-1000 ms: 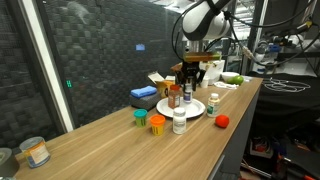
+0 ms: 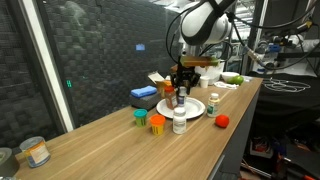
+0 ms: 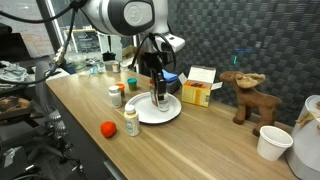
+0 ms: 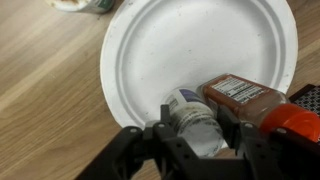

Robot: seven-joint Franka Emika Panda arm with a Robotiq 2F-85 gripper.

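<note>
A white plate (image 2: 196, 114) lies on the wooden table. On or just above it is a bottle with a pale round top (image 4: 200, 137), and my gripper is shut on it from above. Right beside that bottle, close to touching, stands a spice bottle with an orange-red cap (image 4: 250, 100), also over the plate. In exterior view 2 the held bottle (image 3: 163, 102) looks upright under the gripper (image 3: 160, 85). Whether its base rests on the plate cannot be told.
Near the plate stand a white bottle (image 2: 179, 121), another small bottle (image 3: 132, 122) and a red ball-like object (image 2: 222, 121). An orange cup (image 2: 157, 124) and a green cup (image 2: 140, 117) are to its left. A toy moose (image 3: 251, 98) and white cup (image 3: 271, 143) stand farther off.
In exterior view 1 my gripper and the held bottle have shifted slightly left and down. The orange-capped bottle also appears slightly farther left. Other objects look unmoved.
</note>
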